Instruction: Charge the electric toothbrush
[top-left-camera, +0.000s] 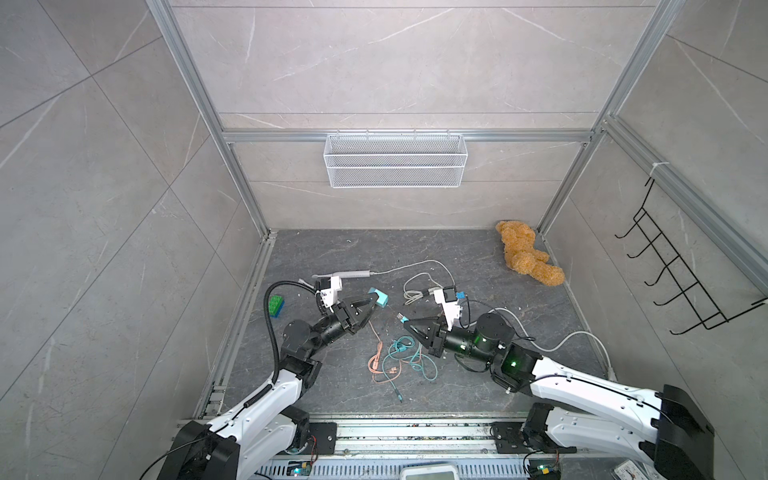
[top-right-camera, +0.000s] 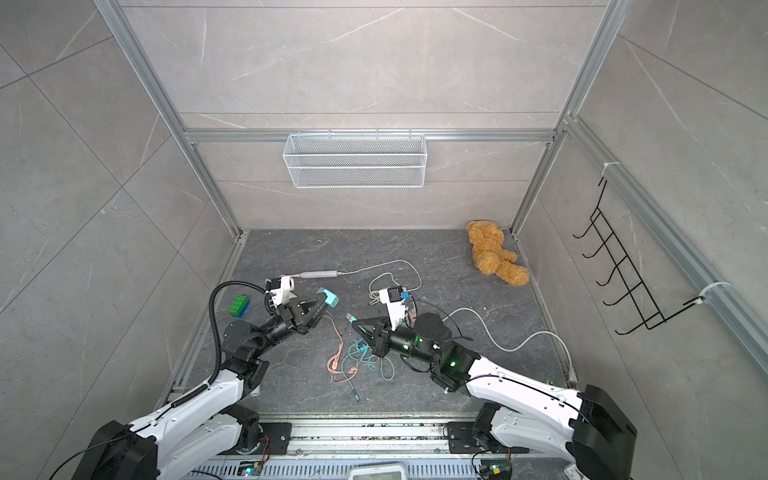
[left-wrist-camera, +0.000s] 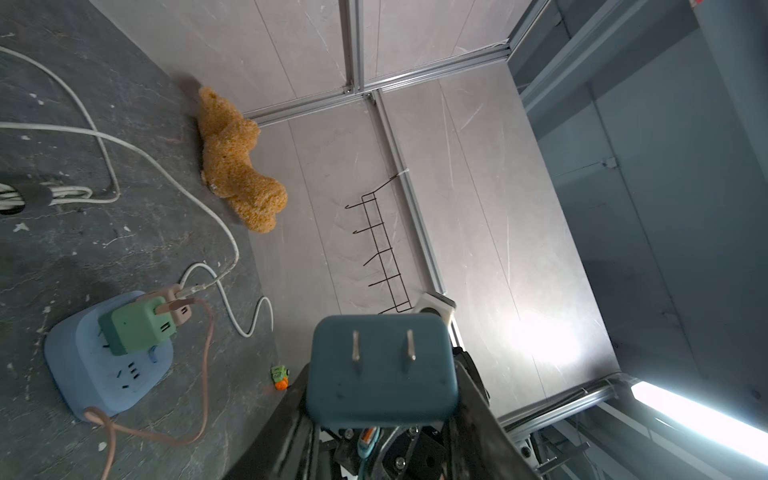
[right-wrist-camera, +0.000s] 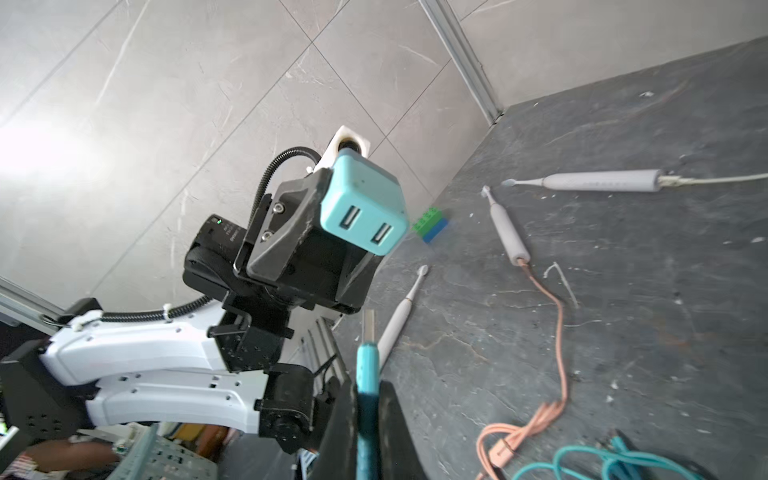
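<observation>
A teal two-port USB adapter (right-wrist-camera: 364, 204) is clamped by my left gripper (top-left-camera: 370, 304), its ports facing my right gripper (top-left-camera: 408, 324). In the left wrist view the adapter (left-wrist-camera: 382, 372) shows its two metal prongs. My right gripper is shut on a teal USB plug (right-wrist-camera: 367, 372), metal end outward; a clear gap separates plug and adapter. Three white toothbrushes lie on the floor: one (right-wrist-camera: 604, 181) with a white cable, one (right-wrist-camera: 507, 232) with an orange cable, one (right-wrist-camera: 396, 326) partly hidden behind the plug. The blue power socket (left-wrist-camera: 120, 376) carries a green adapter (left-wrist-camera: 136, 326) and a pinkish one.
Coiled orange (top-left-camera: 374, 366) and teal (top-left-camera: 420, 364) cables lie between the arms. A white cable (top-left-camera: 576, 334) runs from the socket toward the right wall. A teddy bear (top-left-camera: 528, 254) is at the back right, green-blue blocks (top-left-camera: 274, 305) at the left. The back floor is mostly clear.
</observation>
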